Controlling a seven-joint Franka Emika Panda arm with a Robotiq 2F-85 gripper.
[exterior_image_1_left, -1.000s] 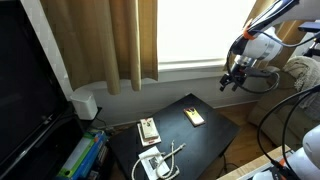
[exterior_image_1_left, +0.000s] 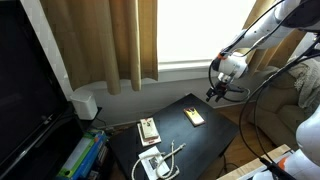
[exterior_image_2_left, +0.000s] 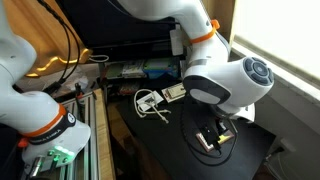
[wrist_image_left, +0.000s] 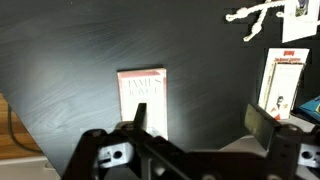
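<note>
A small book with a pale cover and orange-red edges (wrist_image_left: 143, 88) lies flat on the dark table (exterior_image_1_left: 205, 145), near its far right part. My gripper (exterior_image_1_left: 213, 91) hangs in the air above the table's right side. The wrist view looks down on the book from above, with the gripper spread wide and nothing between its fingers. One finger overlaps the book's lower part in that view, though a gap in height separates them. In exterior view 2 the arm partly covers the book (exterior_image_2_left: 207, 141).
A second book (wrist_image_left: 283, 84) lies on the table's left side. Near it are a white rope-like cord (exterior_image_1_left: 172, 158) and a white item with dark print (exterior_image_1_left: 153, 166). A row of books (exterior_image_1_left: 80, 155) stands beyond the left edge. Mid-table is clear.
Over the last second my gripper has swung left in exterior view 1, from beyond the table's right side toward the book, and come a little lower. The table items have stayed put.
</note>
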